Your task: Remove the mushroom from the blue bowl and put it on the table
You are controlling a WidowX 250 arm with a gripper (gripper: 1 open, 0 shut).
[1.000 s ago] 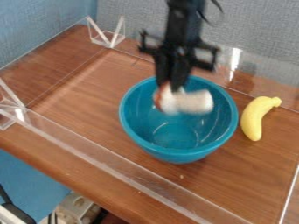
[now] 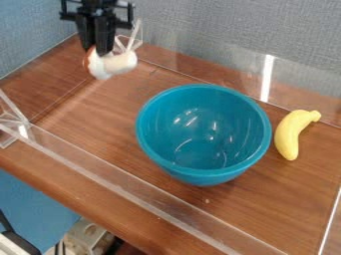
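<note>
Toward the back left of the table, the dark gripper (image 2: 98, 50) is shut on the mushroom (image 2: 115, 65), a small whitish piece with some reddish colour at its left side. It looks to be held over the wooden table (image 2: 94, 105); how far above the surface I cannot tell. The blue bowl (image 2: 158, 125) stands upright right of the table's centre, apart from the gripper, and its inside is empty. Part of the mushroom is hidden behind the fingers.
A yellow banana (image 2: 292, 134) lies just right of the bowl. Clear low walls edge the table, with a whitish bracket (image 2: 12, 122) at the left. Bare wood spreads left of the bowl.
From over the bowl, the gripper has moved left and back with the mushroom in it. The bowl, now empty, and the banana have stayed where they were.
</note>
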